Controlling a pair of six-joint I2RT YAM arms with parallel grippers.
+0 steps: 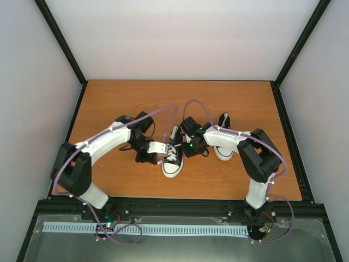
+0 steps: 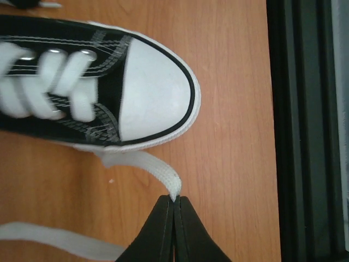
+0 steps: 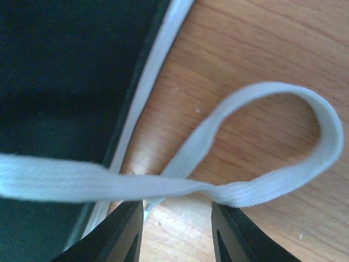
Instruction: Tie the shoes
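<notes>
A black sneaker with a white toe cap (image 1: 172, 168) lies between the two arms, its toe toward the front edge. From the shoe's side a white lace (image 2: 158, 166) curves to the tips of my left gripper, which is shut on it. On the shoe's other side my right gripper stands part open. A loop of white lace (image 3: 322, 125) lies by that side, and a strand crosses just beyond the fingertips; nothing clearly sits between them. A second black sneaker (image 1: 223, 153) rests to the right, partly hidden by the right arm.
Another length of lace (image 2: 60, 240) lies on the wood left of my left fingers. A black frame (image 2: 305, 131) borders the table's front edge. The back and the left of the wooden table (image 1: 125, 95) are clear.
</notes>
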